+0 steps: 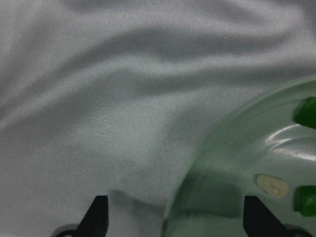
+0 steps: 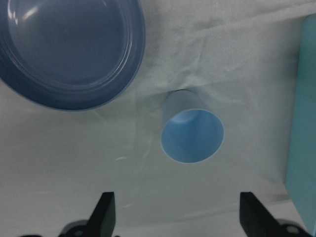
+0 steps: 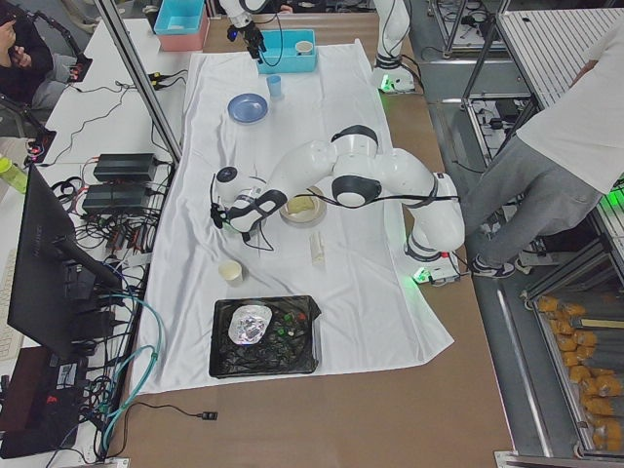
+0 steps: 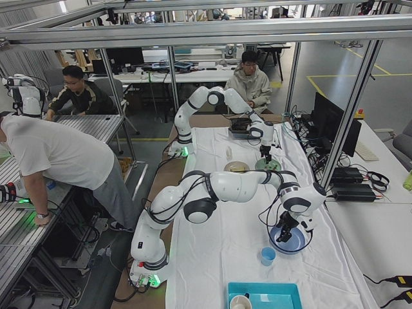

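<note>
A green plate [image 1: 232, 148] holds green pieces [image 1: 307, 113] and a pale slice [image 1: 271, 185]. My left gripper is open above its rim, nothing visible between the fingers. My right gripper is open over the cloth beside a light blue cup [image 2: 192, 133], with a blue plate [image 2: 69, 49] to one side and a turquoise bin [image 2: 301, 123] on the other. A beige plate [image 3: 300, 214] with a yellow item sits beside the green plate, partly hidden by the left arm.
A white cup [image 3: 230, 273], a small clear item [image 3: 317, 248] and a black tray [image 3: 219, 356] with foil and green items lie on the cloth. A person [image 3: 546, 166] leans at the side, near the arms' bases.
</note>
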